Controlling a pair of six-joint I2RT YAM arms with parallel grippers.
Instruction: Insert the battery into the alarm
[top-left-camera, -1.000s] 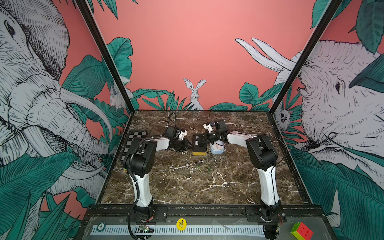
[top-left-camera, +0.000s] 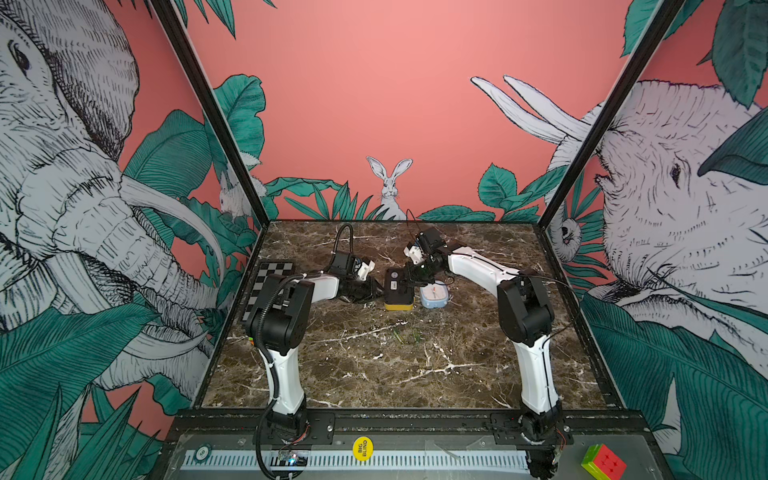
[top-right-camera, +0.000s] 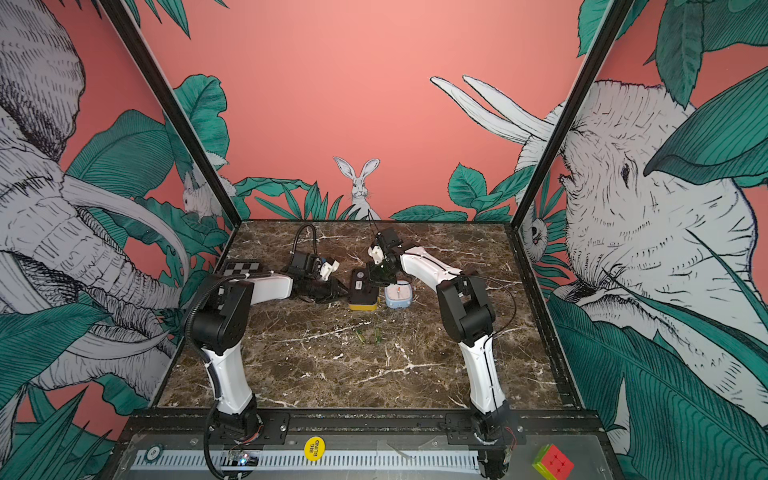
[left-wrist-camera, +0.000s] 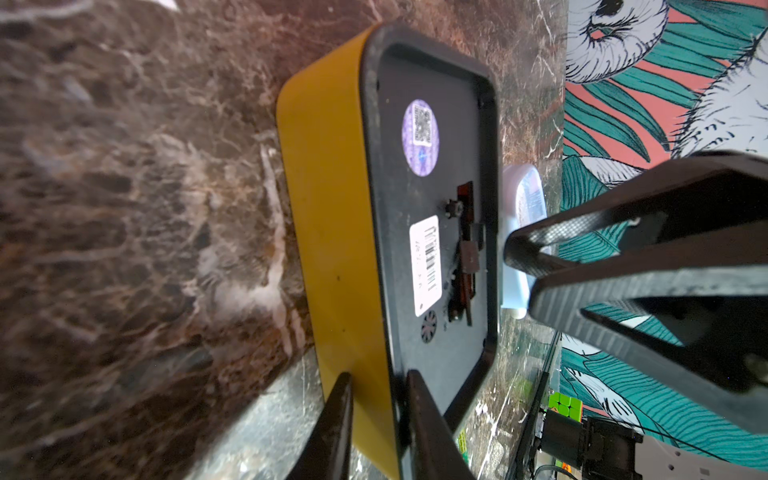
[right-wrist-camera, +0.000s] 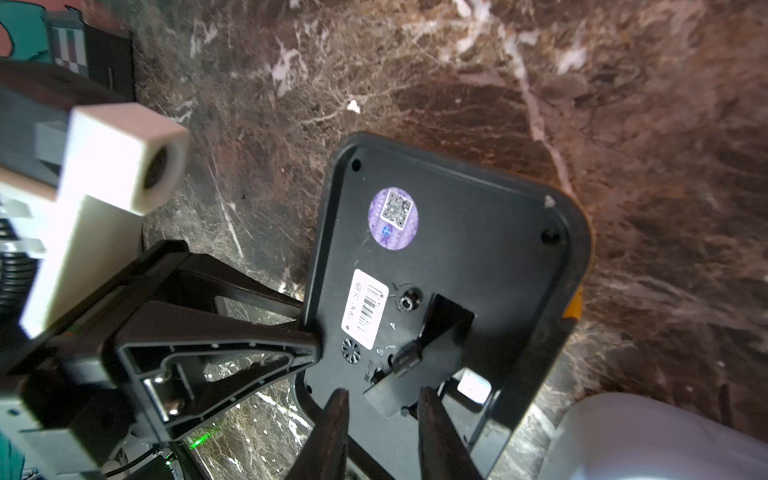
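The alarm (right-wrist-camera: 472, 248) lies back-up, yellow-sided (left-wrist-camera: 328, 208), with its recessed black back showing a purple sticker and a barcode label. Its battery compartment (right-wrist-camera: 428, 352) holds dark parts and a small white piece (right-wrist-camera: 473, 387); I cannot tell whether any of these is the battery. At the alarm's left edge, my left gripper has its fingers apart, one by the yellow side and one inside the black rim; firm contact cannot be told. My right gripper is open above the compartment end, with nothing seen between its fingers.
A light blue and white box (top-left-camera: 434, 296) stands close to the alarm's right side. A checkered board (top-left-camera: 270, 276) lies at the left edge. The front of the marble table (top-left-camera: 400, 368) is mostly clear.
Over the last second my right gripper has shifted slightly toward the back and left, uncovering more of the blue box. The left arm and the alarm look unmoved.
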